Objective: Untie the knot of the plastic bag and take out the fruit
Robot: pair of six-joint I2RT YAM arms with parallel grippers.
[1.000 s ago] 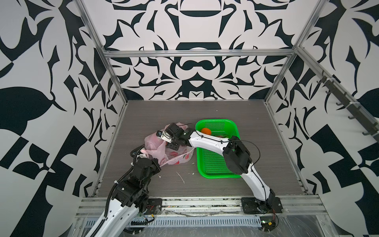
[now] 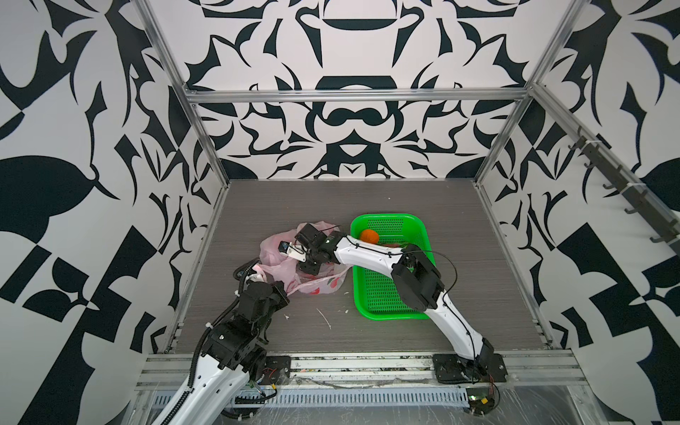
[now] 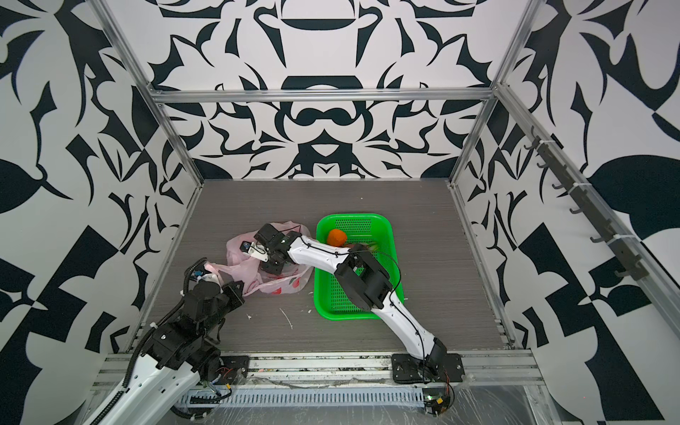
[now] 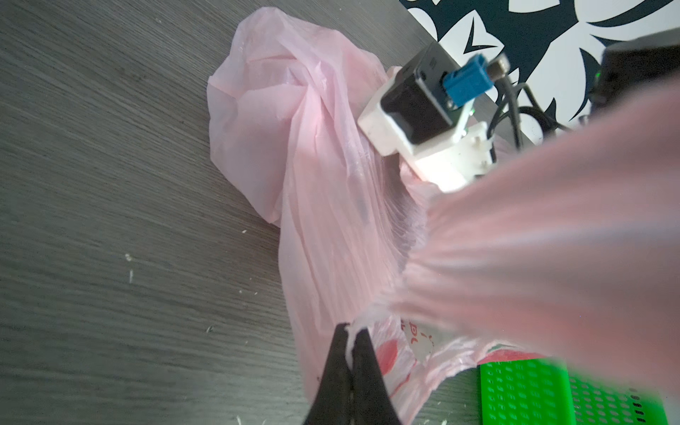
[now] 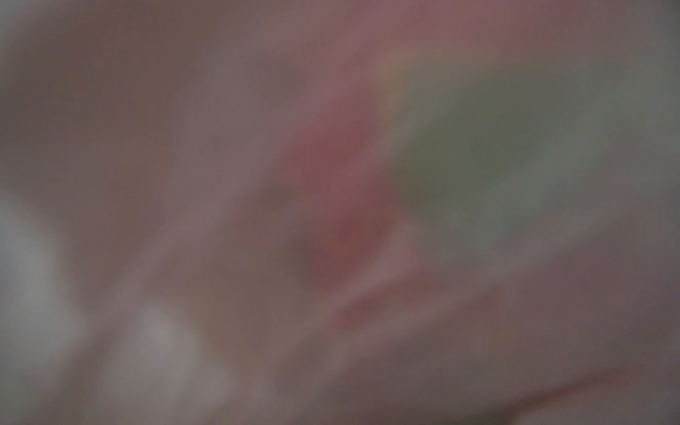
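The pink plastic bag (image 2: 322,283) lies left of the green basket (image 2: 388,308), with red print on it. My left gripper is shut on the bag's rim, pulling a pink fold up at the near left. My right gripper reaches down into the bag from the right, its fingers hidden by the plastic and by its own housing (image 4: 418,106). The right wrist view is blurred pink, red and green, so whether the gripper is open or shut, and anything inside the bag, cannot be made out. An orange (image 3: 336,237) sits in the basket, with more fruit partly hidden behind the right arm.
My right arm spans the basket, whose front part is empty. The dark table (image 2: 354,194) is clear at the back and at the right of the basket. Patterned walls and metal rails enclose the workspace.
The right arm and its wrist have shifted slightly to the left and down over the bag. The left arm looks unmoved.
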